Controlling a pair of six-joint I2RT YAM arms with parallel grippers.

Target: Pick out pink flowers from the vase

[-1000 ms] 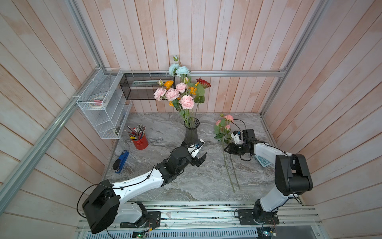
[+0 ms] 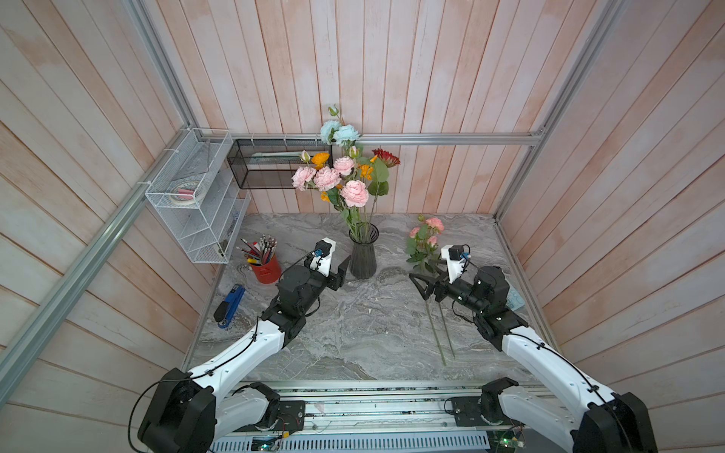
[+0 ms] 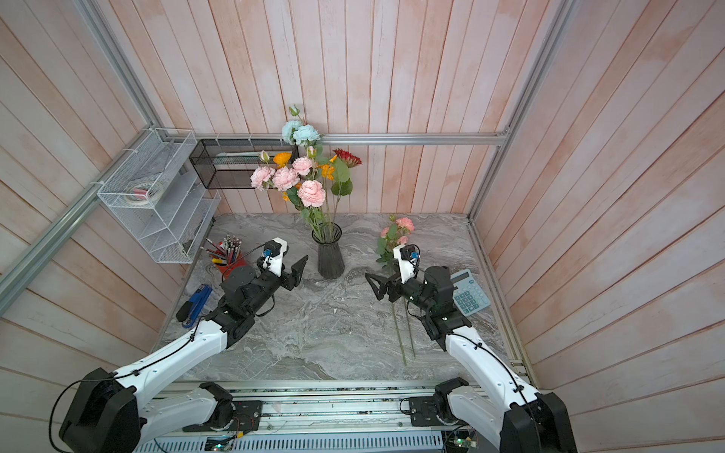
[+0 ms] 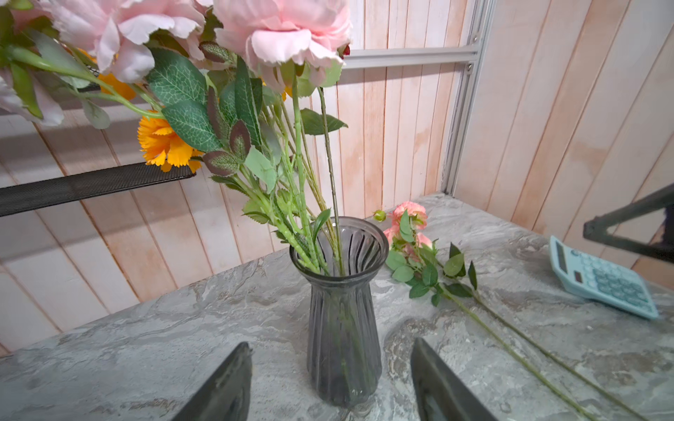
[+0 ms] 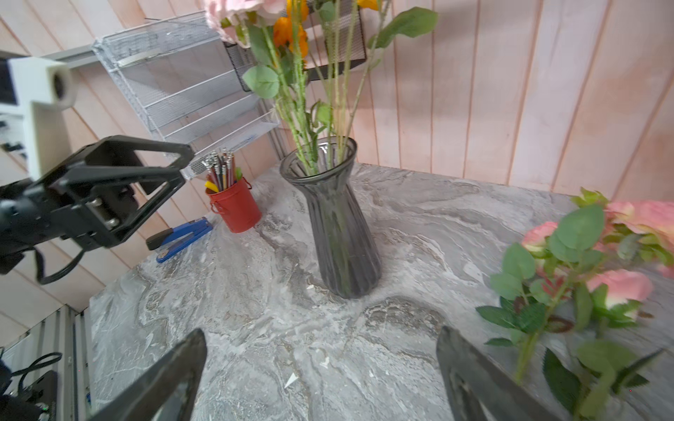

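A dark glass vase [image 2: 363, 259] stands at the back middle with pink peonies [image 2: 355, 193], yellow, red and pale blue flowers. Pink flowers with long stems [image 3: 403, 225] lie on the counter to its right. My left gripper [image 2: 337, 275] hangs left of the vase, facing it, its fingers apart with nothing between them. In the left wrist view the vase [image 4: 342, 336] is centred between the fingertips. My right gripper [image 2: 421, 285] is over the lying stems, open and empty, with the vase ahead in its wrist view.
A red pen cup [image 2: 266, 271] and blue stapler [image 2: 232, 304] sit at the left, wire shelves hang on the back left walls, and a light blue calculator [image 3: 470, 294] lies at the right. The front middle of the counter is clear.
My left arm has swung up and to the left from in front of the vase. My right arm has moved toward the front left and risen well above the lying flowers.
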